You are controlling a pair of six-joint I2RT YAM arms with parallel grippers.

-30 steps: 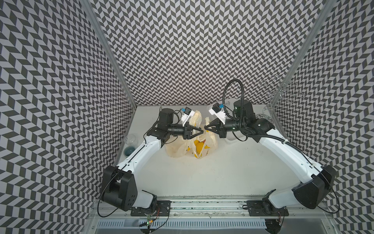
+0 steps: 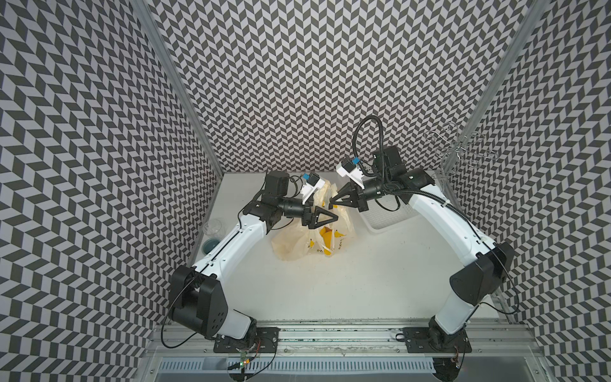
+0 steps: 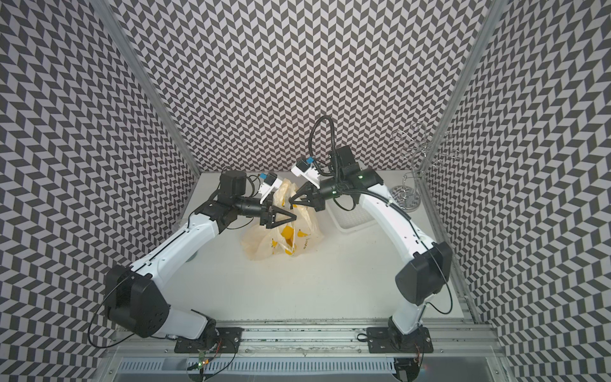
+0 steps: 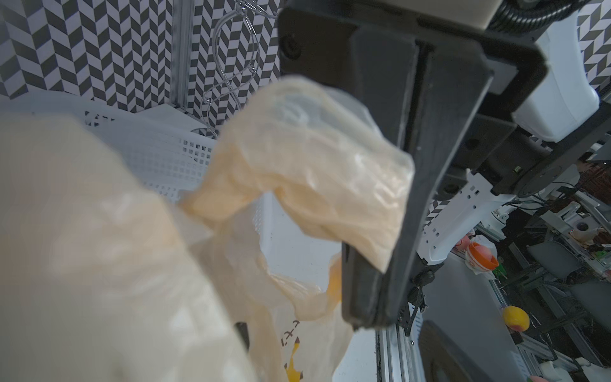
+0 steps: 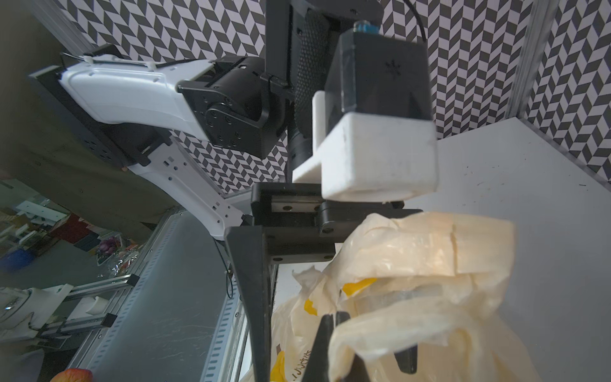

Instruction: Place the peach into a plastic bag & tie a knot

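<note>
A thin cream plastic bag (image 2: pixel 289 245) sits in the middle of the table, yellow fruit (image 2: pixel 326 240) showing at its front. Over it my left gripper (image 2: pixel 333 215) is part open, its fingers apart among the upper folds. Just to the right and slightly higher, my right gripper (image 2: pixel 337 200) is shut; in the left wrist view a fold of bag (image 4: pixel 299 152) hangs over its fingers. In the right wrist view loose bag film (image 5: pixel 432 248) covers much of the area round both grippers' fingertips, so exactly what is pinched is hard to tell.
A white perforated basket (image 2: pixel 388 219) lies behind the right arm. A metal rack (image 2: pixel 458 152) stands at the back right, and small containers (image 2: pixel 211 245) at the left edge. The front of the table (image 2: pixel 369 286) is clear.
My right gripper has moved up and back with the bag's top. My left gripper has shifted slightly right.
</note>
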